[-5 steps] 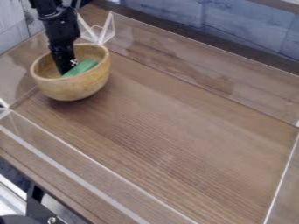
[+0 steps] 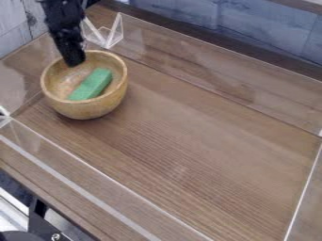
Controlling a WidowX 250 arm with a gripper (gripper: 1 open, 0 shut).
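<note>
A round wooden bowl [image 2: 81,105] sits on the left side of the table, holding a green rectangular block [image 2: 90,85]. My dark gripper [image 2: 70,58] is at the bowl's back-left rim, above and behind the block. Its fingertips are small and dark here, and I see nothing clearly held between them.
The wooden table [image 2: 201,151] is bare across the middle and right. A wall runs along the back, and a white-edged border runs along the left.
My gripper has risen toward the back, out of the bowl's interior. The bowl has shifted slightly toward the front right, and the block now shows more fully.
</note>
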